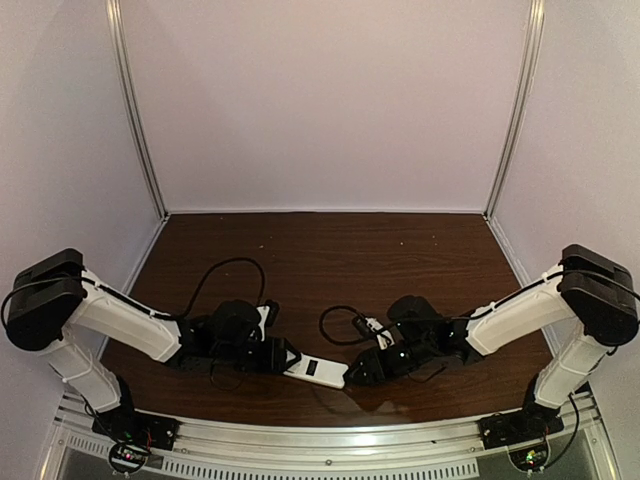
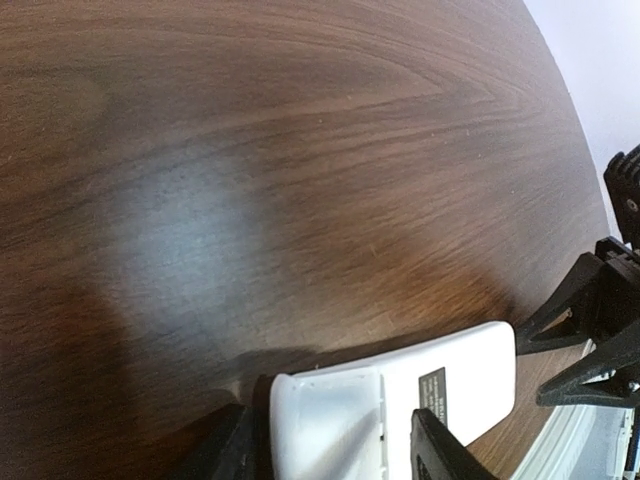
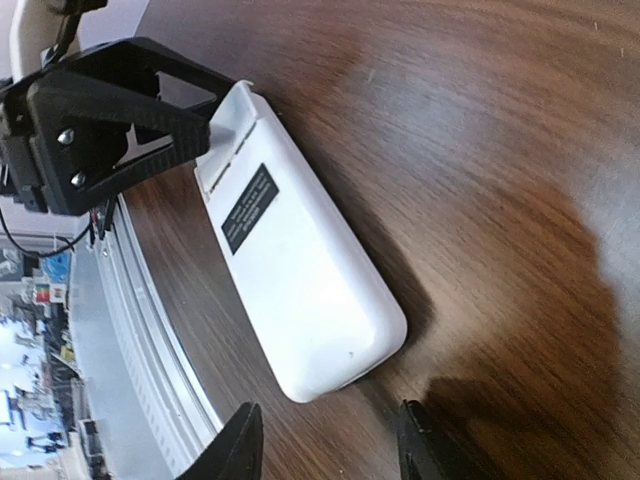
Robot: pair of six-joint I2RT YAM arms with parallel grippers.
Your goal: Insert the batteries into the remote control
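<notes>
The white remote control (image 1: 315,371) lies flat on the dark table between both grippers, its small dark label showing in both wrist views. My left gripper is open around the remote's left end (image 2: 325,420), where a cover piece with a raised edge shows. My right gripper stands part open just off the remote's right end (image 3: 330,350), with nothing seen between its fingers. I see no batteries in these views.
Bare wooden table (image 1: 320,250) fills the space behind the arms. The metal rail (image 1: 330,430) runs along the front edge, and pale walls enclose the back and sides.
</notes>
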